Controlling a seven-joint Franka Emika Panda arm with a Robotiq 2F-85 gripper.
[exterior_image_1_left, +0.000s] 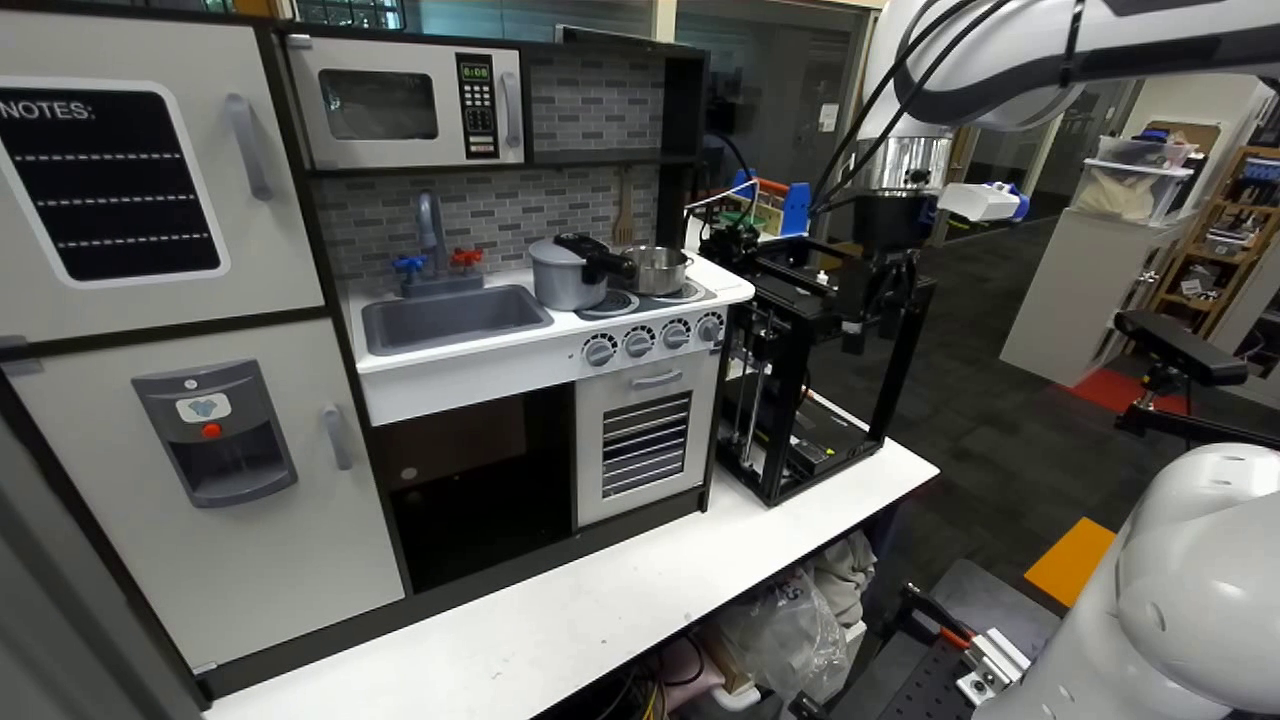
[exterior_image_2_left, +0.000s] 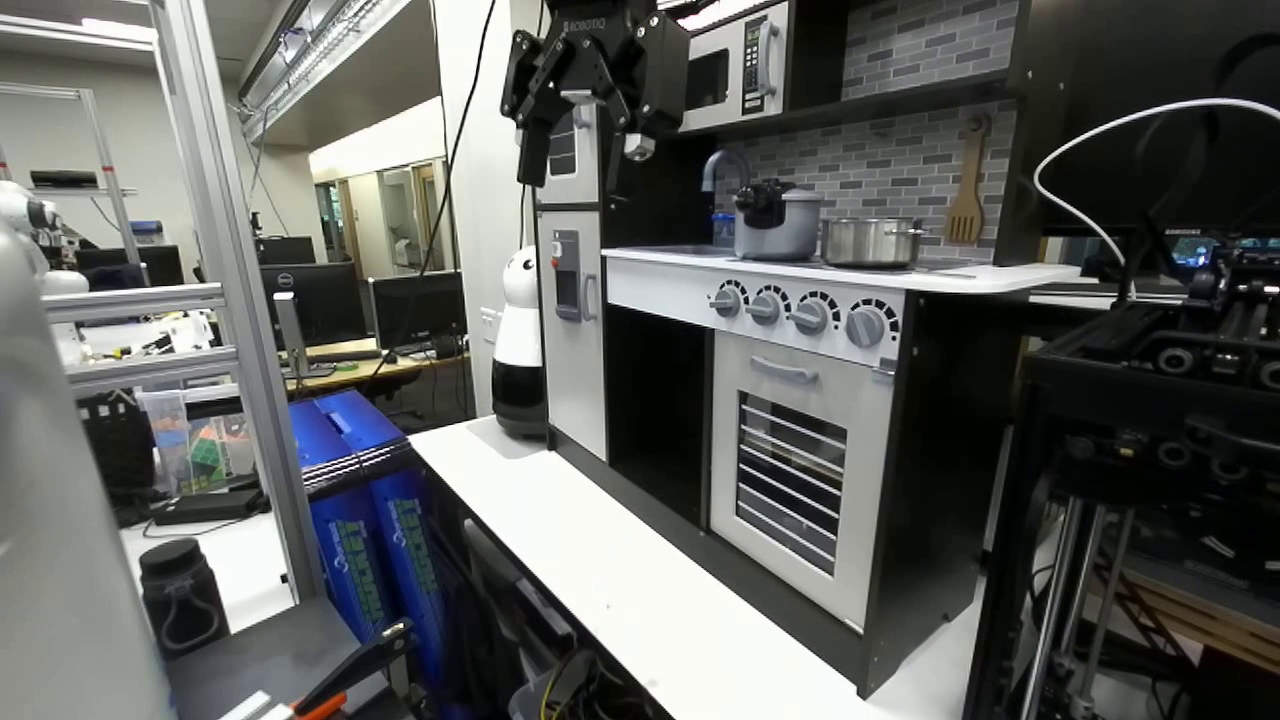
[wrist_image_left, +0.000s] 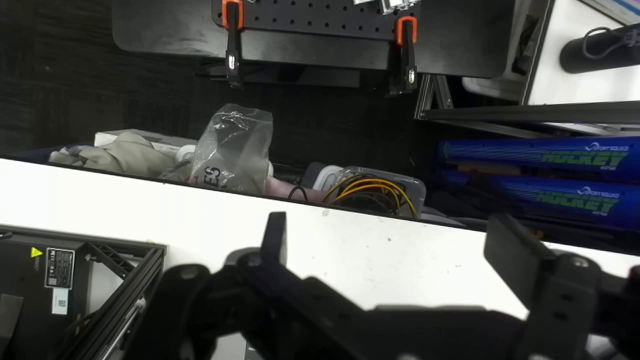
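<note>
High in front of the toy kitchen, my gripper (exterior_image_2_left: 576, 174) points downward with its fingers wide apart. The wrist view shows only bare white table between its fingers. On the kitchen's stove stand a grey lidded pot (exterior_image_1_left: 566, 278) with a black handle and a small steel pan (exterior_image_2_left: 866, 242) beside it. To their left is a grey sink (exterior_image_1_left: 456, 319) with a faucet. The oven door (exterior_image_2_left: 786, 462), the microwave (exterior_image_1_left: 408, 106) and the fridge doors (exterior_image_1_left: 264, 444) are closed. Nothing touches the gripper.
A black-framed 3D printer (exterior_image_1_left: 780, 468) stands on the table to the right of the kitchen. The white table strip (exterior_image_1_left: 564, 624) in front of the kitchen is clear. A wooden spatula (exterior_image_2_left: 967, 192) hangs on the back wall. Below the table edge lies a plastic bag (wrist_image_left: 235, 150).
</note>
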